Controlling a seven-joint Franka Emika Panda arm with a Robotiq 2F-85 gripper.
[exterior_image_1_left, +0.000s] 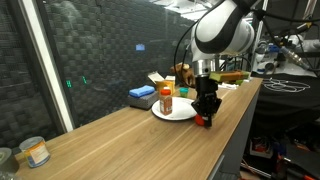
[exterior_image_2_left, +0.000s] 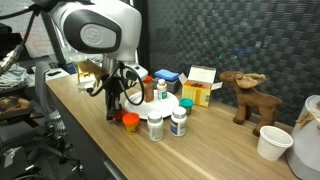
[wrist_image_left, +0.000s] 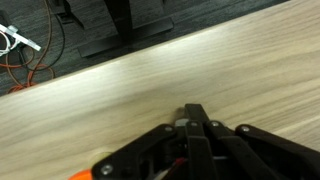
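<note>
My gripper (exterior_image_1_left: 206, 112) is low over the near edge of the wooden table, its fingers drawn together. In the wrist view the dark fingers (wrist_image_left: 195, 122) meet over bare wood, with nothing clear between their tips. Close beside it stands a small orange-lidded cup (exterior_image_2_left: 131, 122); it is mostly hidden behind the gripper in exterior view 1, and only a sliver (wrist_image_left: 82, 175) shows at the bottom of the wrist view. A patch of dark red shows behind the fingers; I cannot tell what it is.
A white plate (exterior_image_1_left: 172, 112) bears a bottle with an orange-red cap (exterior_image_1_left: 166, 100). White-lidded jars (exterior_image_2_left: 178, 121), a yellow box (exterior_image_2_left: 199, 84), a brown toy moose (exterior_image_2_left: 254, 102) and a white cup (exterior_image_2_left: 271, 143) stand around. The table's front right is clear.
</note>
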